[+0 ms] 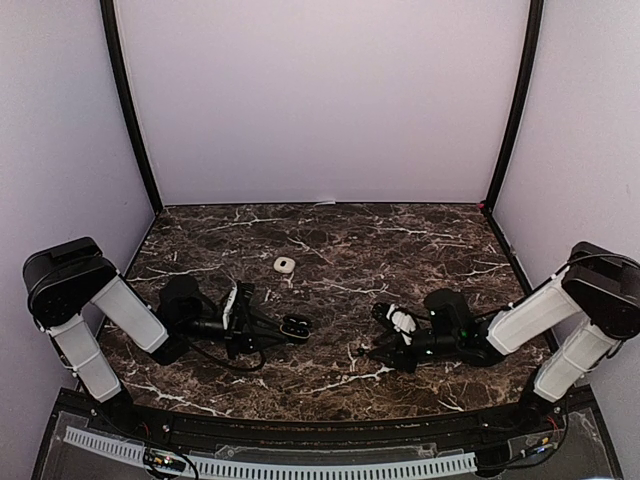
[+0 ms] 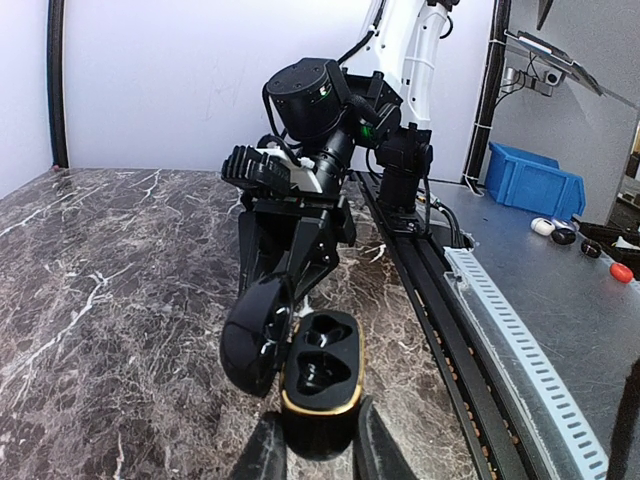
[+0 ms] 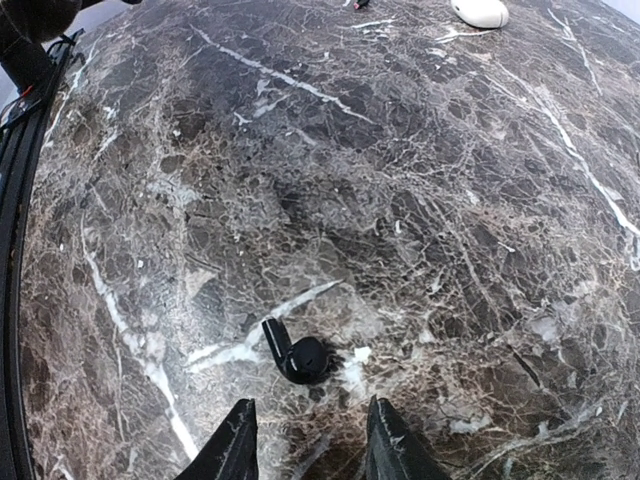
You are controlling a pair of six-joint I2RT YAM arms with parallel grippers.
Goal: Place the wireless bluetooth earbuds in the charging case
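Note:
My left gripper is shut on the black charging case (image 2: 322, 360), which stands upright with its lid open and its two wells showing; the top view has it left of centre (image 1: 296, 328). A black earbud (image 3: 300, 355) lies on the marble table, stem pointing away, just beyond the fingertips of my right gripper. Those fingers are apart, with nothing between them. In the top view the right gripper (image 1: 372, 352) is low over the table, right of the case.
A white oval object (image 1: 284, 265) lies toward the back left. The marble table (image 1: 330, 240) is largely clear behind the arms. A rail (image 2: 520, 360) runs along its front edge, with a blue bin (image 2: 534, 180) beyond.

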